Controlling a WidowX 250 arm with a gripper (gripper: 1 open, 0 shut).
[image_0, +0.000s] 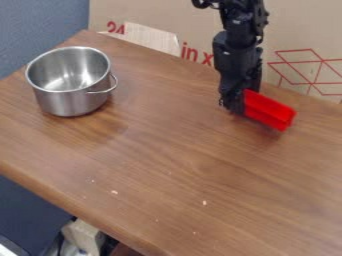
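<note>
My black gripper (238, 98) reaches down at the back right of the wooden table, its fingertips at the left end of a red block (270, 110). The block slants from upper left down to the right. Whether the fingers are shut on it cannot be made out. A steel pot (68, 80) with side handles stands at the left.
A cardboard panel with red print (301, 57) stands behind the table. The middle and front of the table (171, 185) are clear. The table's left edge drops to a blue floor.
</note>
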